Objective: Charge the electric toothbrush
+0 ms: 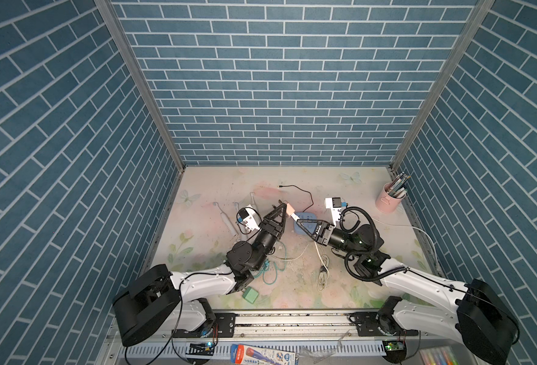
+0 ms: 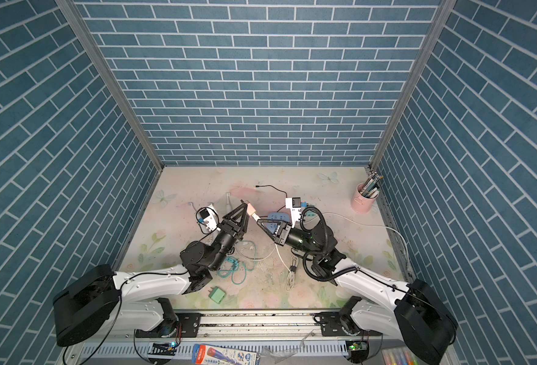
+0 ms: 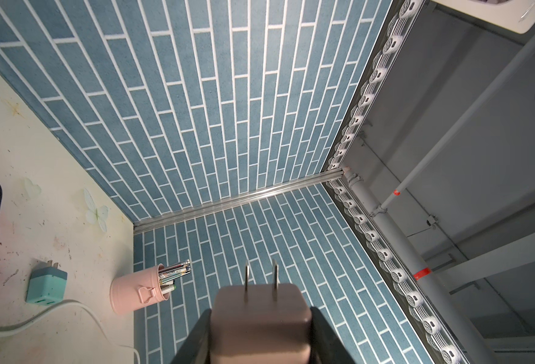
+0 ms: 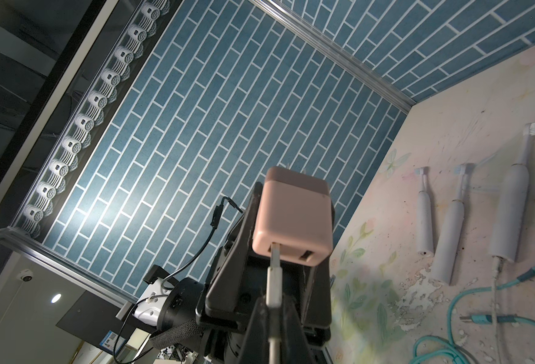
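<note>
My left gripper (image 1: 284,206) is shut on the pink charger block (image 4: 294,215), held above the table with its two metal prongs (image 3: 261,282) pointing away. My right gripper (image 1: 298,221) is shut on a white USB plug (image 4: 274,286) and its cable. In the right wrist view, the plug's tip meets the left of the charger's two ports; how deep it sits I cannot tell. A white toothbrush (image 4: 509,212) lies on the table with a white cable (image 4: 494,297) at its base. Two slimmer toothbrushes (image 4: 423,221) lie beside it.
A blue power strip (image 1: 305,224) lies beneath the grippers. Teal cables (image 4: 449,339) lie near the toothbrushes. A green block (image 1: 250,295) sits at the front, a teal charger (image 3: 46,285) farther right. The pink pen cup (image 1: 388,199) stands back right.
</note>
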